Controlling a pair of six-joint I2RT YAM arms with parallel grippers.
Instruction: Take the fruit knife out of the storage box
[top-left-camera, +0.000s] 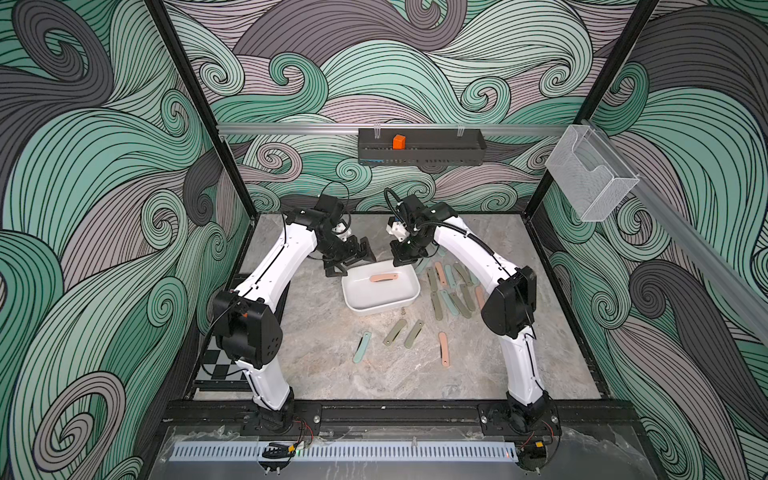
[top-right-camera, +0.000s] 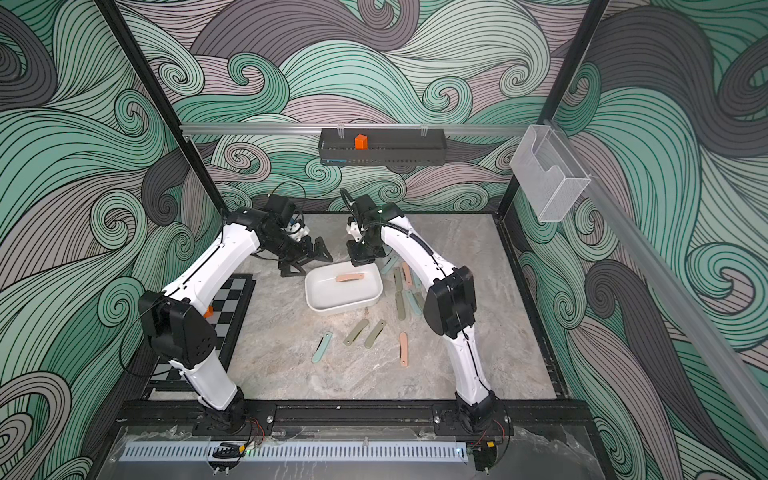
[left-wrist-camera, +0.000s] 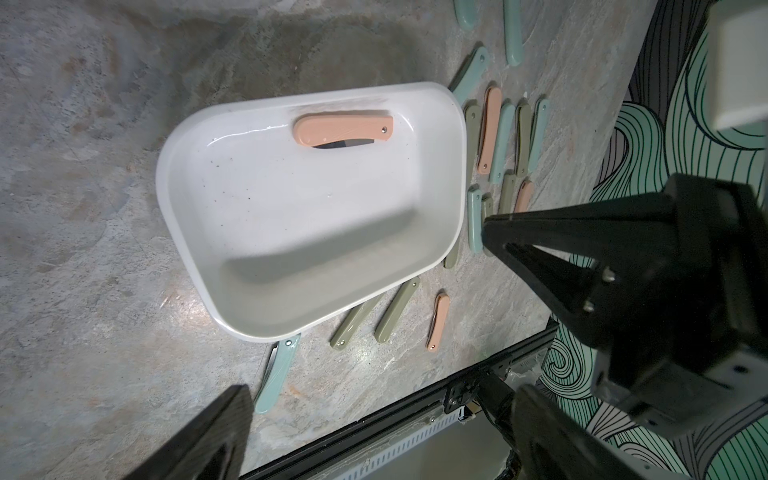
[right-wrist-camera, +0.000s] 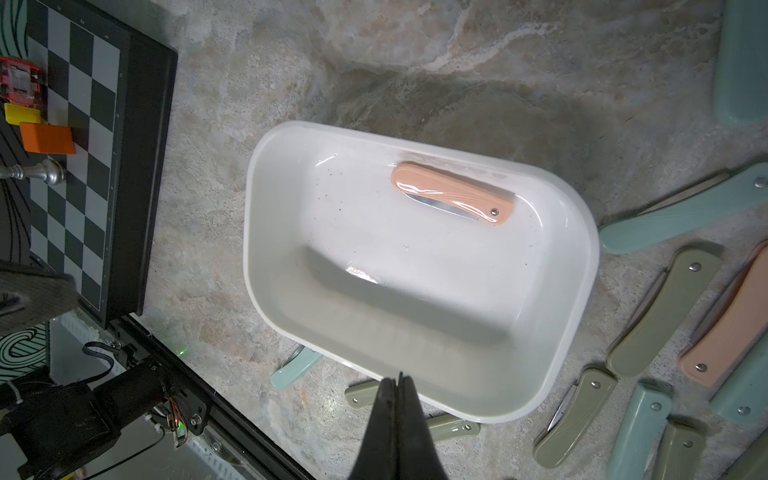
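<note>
One pink-handled fruit knife (right-wrist-camera: 452, 193) lies in the white storage box (right-wrist-camera: 276, 308), along its far inner wall with a strip of blade showing. In the left wrist view the same knife (left-wrist-camera: 342, 128) is in full sight. My left gripper stands wide open with nothing between its fingers, above the box's left side. Fingers (right-wrist-camera: 397, 432) pressed together, my right gripper is shut, and nothing shows between them. It is over the box's far right corner, apart from the knife; the top left view has this gripper (top-left-camera: 405, 261) there too.
Several green, teal and pink knives crowd the table right of the box, among them an olive one (right-wrist-camera: 665, 310). More lie in front, such as a teal knife (top-left-camera: 361, 347) and a pink knife (top-left-camera: 444, 349). A checkered board (right-wrist-camera: 88, 152) sits at the left edge.
</note>
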